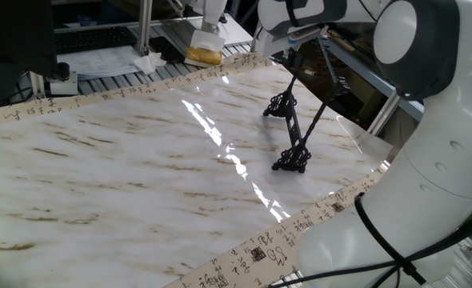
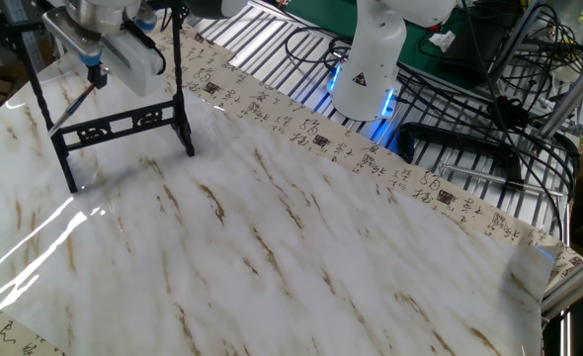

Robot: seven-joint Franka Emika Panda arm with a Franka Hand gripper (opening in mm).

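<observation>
A black rack with two ornate side feet joined by a crossbar (image 2: pixel 124 126) stands upright on the marbled tabletop, near its far right in exterior view 1, where both feet show clearly. My gripper (image 2: pixel 96 75) is at the top of the rack, between its two uprights in exterior view 2. From a blue part by the gripper a thin rod slants down toward the crossbar; whether the fingers hold it is unclear. In exterior view 1 the hand is near the top edge of the picture, above the rack's crossbar. How far its fingers stand apart does not show.
The marbled tabletop (image 2: pixel 301 257) is otherwise bare, with glare streaks and a border of written characters. A second white arm base (image 2: pixel 366 84) with blue lights stands beyond the edge, near cables and a black handle-shaped frame (image 2: pixel 459 148). A yellow-ended tool (image 1: pixel 204 56) hangs past the far edge.
</observation>
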